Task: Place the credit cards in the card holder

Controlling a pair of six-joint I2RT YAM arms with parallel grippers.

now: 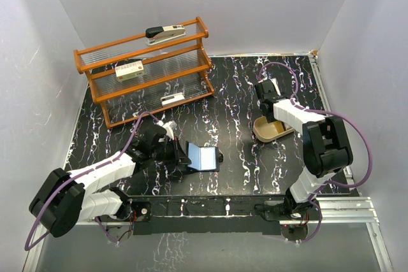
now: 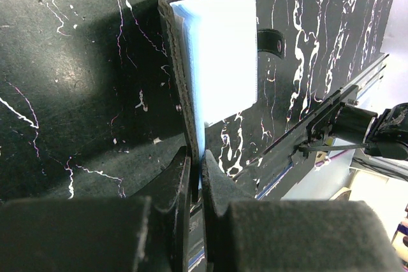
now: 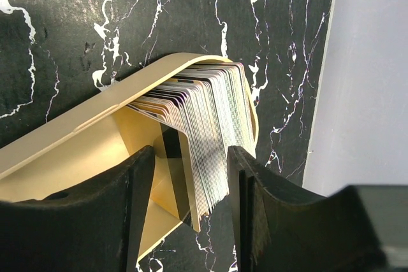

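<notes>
An opened card holder (image 2: 231,52), black outside with clear bluish sleeves, lies on the dark marble table; in the top view the holder (image 1: 203,158) is left of centre. My left gripper is shut on its upright cover edge and sleeves. A row of credit cards (image 3: 203,138) leans in one end of a tan oval box (image 3: 108,97). Over that box in the top view is my right gripper (image 1: 271,118). Its fingers stand part open, one finger (image 3: 137,186) inside the box on the front card's side, the other finger (image 3: 237,173) across the row. No card is visibly gripped.
A wooden shelf (image 1: 146,60) stands at the back left, holding a stapler (image 1: 164,34) and a small box (image 1: 129,70). Bare table lies between the card holder and the tan box. A side wall (image 3: 376,81) rises right of the box.
</notes>
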